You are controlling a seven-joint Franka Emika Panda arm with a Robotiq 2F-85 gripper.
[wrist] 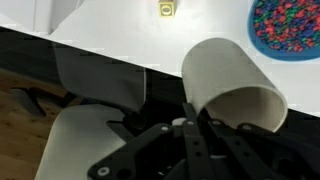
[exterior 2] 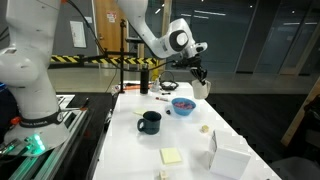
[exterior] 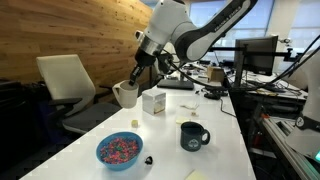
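Observation:
A pale cup (wrist: 235, 85) hangs in the air, its near rim between the fingers of my gripper, which is shut on it. In exterior view 1 the cup (exterior: 126, 95) is above the table's left edge, well behind and above a blue bowl (exterior: 120, 150) of small red and multicoloured pieces. The gripper (exterior: 136, 80) is at the cup's upper right. From exterior view 2 the cup (exterior 2: 201, 89) appears right of the bowl (exterior 2: 184, 106) and higher. Little of the cup's inside shows.
A dark mug (exterior: 193, 136) stands right of the bowl, with a small dark object (exterior: 149, 160) between them. A white box (exterior 2: 229, 158) and a yellow square (exterior 2: 171, 156) are on the table. An office chair (exterior: 68, 90) stands beyond the far edge.

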